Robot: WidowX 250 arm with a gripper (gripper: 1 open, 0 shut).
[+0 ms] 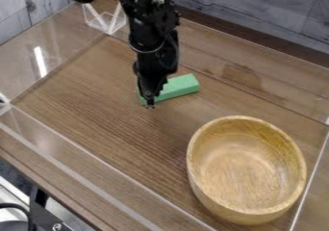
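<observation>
A green rectangular block (pixel 174 87) lies on the wooden table. My black gripper (pixel 148 96) reaches down from the top of the view to the block's left end, its tips low over or against it and covering part of it. The gripper looks shut; whether anything is between its fingers cannot be made out.
A large tan bowl (pixel 244 169) stands at the lower right. The table (pixel 71 110) is clear to the left. A clear plastic piece is at the upper left edge, and a ledge runs along the back right.
</observation>
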